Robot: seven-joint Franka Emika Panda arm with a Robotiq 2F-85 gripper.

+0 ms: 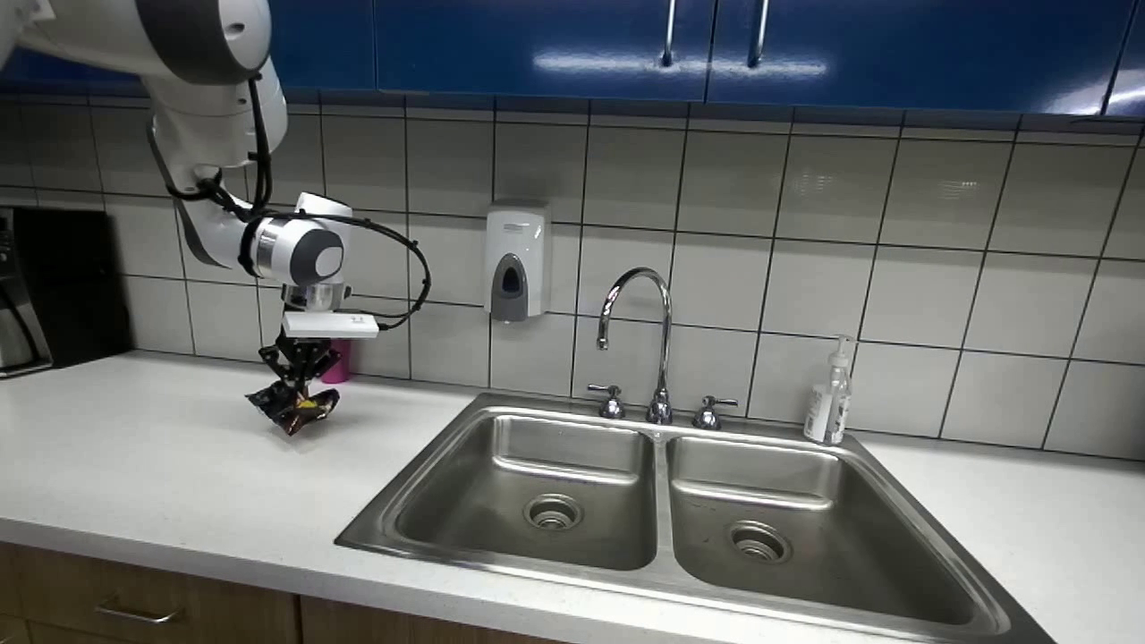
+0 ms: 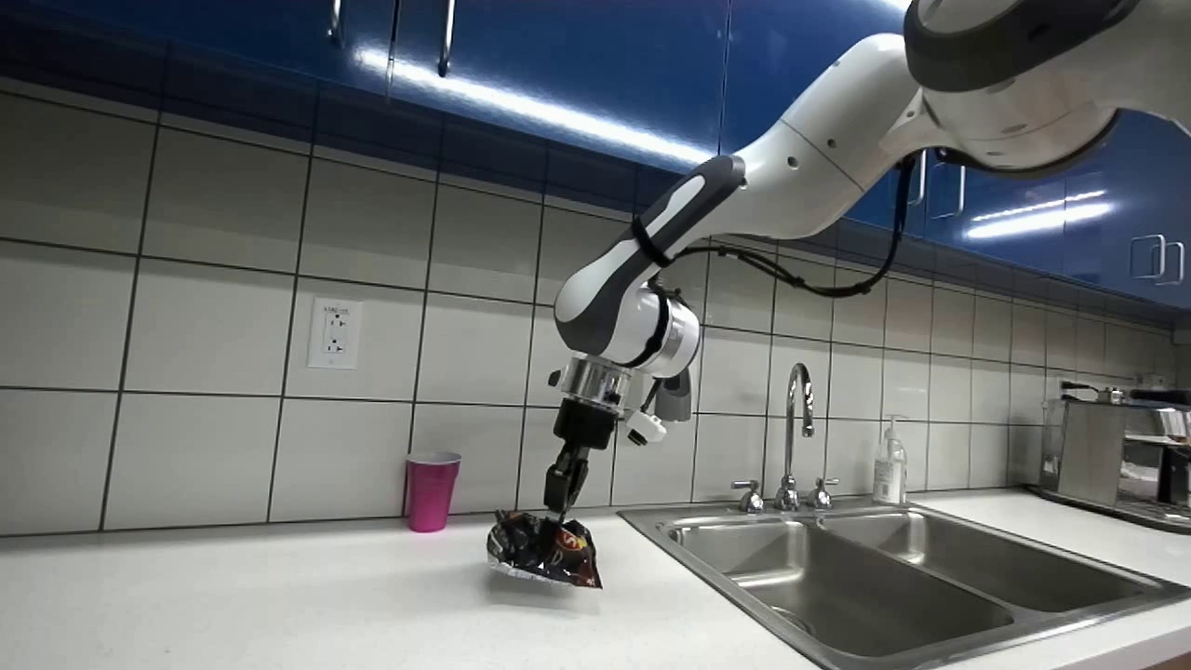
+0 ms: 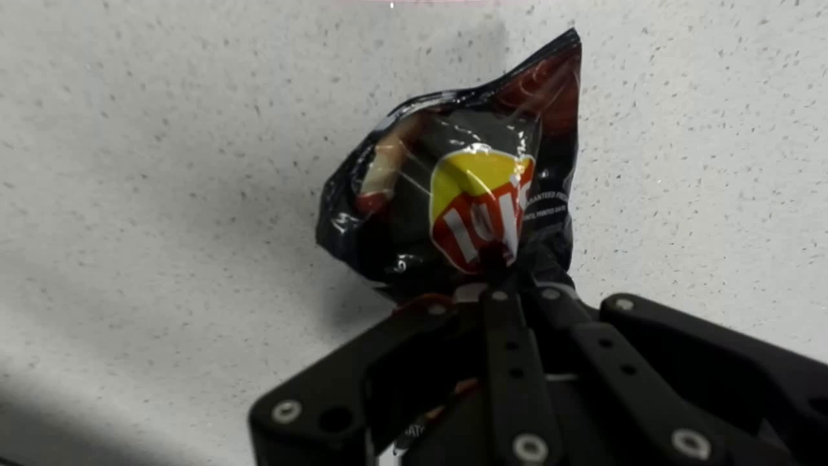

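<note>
A crumpled dark foil chip bag with a yellow and red logo hangs from my gripper, whose fingers are shut on a pinch of its foil. In the first exterior view the bag is just above the white counter, left of the sink, tilted under the gripper. From the other side, the second exterior view has the bag below the gripper, with a soft shadow on the counter beneath. The fingers hide part of the bag.
Near the tiled wall stands a pink cup, partly behind the gripper in the first exterior view. A double sink with faucet lies to the right; a soap bottle stands at its back corner. The counter's front left is clear.
</note>
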